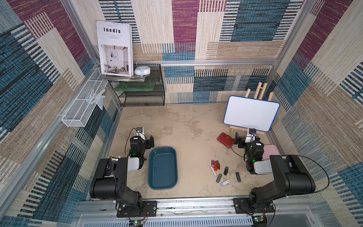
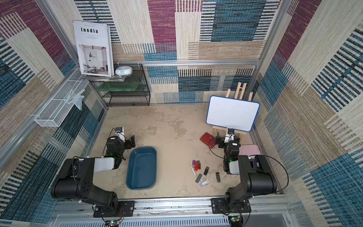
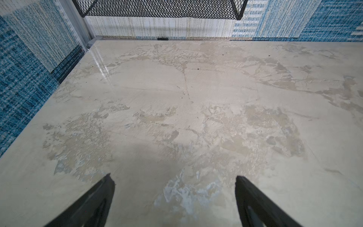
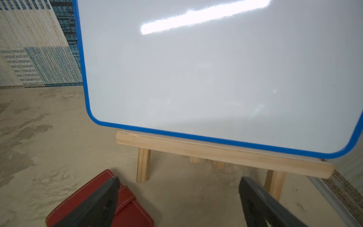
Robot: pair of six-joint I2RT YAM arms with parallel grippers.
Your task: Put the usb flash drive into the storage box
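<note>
Several USB flash drives lie loose on the right front of the table, among them a grey one (image 1: 219,177), a black one (image 1: 238,177) and a red one (image 2: 196,165). A dark teal plastic box (image 1: 163,167) sits left of centre, empty. My left gripper hangs open beside the box's back left, only bare table between its fingers. My right gripper is open above the table near the whiteboard, behind and right of the drives, holding nothing.
A whiteboard (image 1: 251,112) on an easel and a red wallet (image 1: 225,140) are at the back right. A pink object (image 2: 249,149) lies under the right arm. A wire rack (image 1: 141,98) stands back left. The middle of the table is clear.
</note>
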